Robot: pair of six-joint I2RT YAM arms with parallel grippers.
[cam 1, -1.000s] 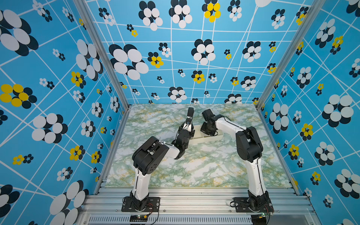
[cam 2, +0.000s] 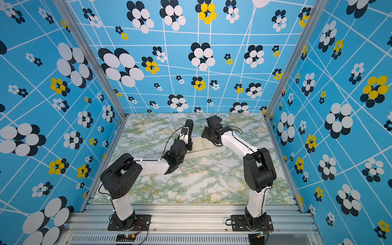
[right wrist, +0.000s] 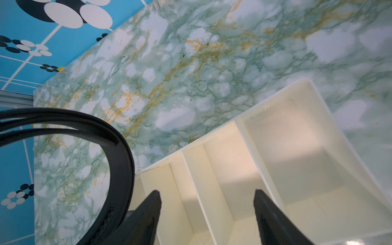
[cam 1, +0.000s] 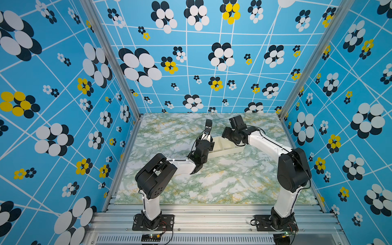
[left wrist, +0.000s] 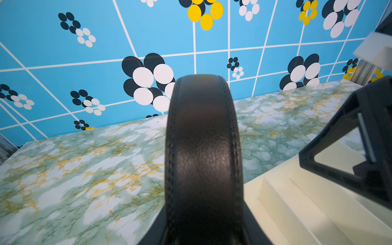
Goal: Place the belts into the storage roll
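A rolled dark leather belt [left wrist: 204, 163] with stitched edges stands upright in my left gripper, which is shut on it. The belt's curved loops [right wrist: 122, 171] also show at the left of the right wrist view. The cream storage box [cam 1: 228, 151] lies beside and below the left gripper, to its right. Bare compartments [right wrist: 294, 159] show in it from the right wrist view; no belt is visible in them. My right gripper hovers over the box, its fingers [right wrist: 143, 216] well apart and nothing between them. The far left end of the box is partly hidden.
Both arms stand close together over the box, and the right gripper's black frame [left wrist: 371, 143] shows at the edge of the left wrist view. The marble-patterned table [cam 1: 171, 130] is otherwise clear. Patterned blue walls enclose the back and sides.
The right arm has swung to the right and its gripper has shifted right over the box. My left gripper, with the belt, has moved only slightly.
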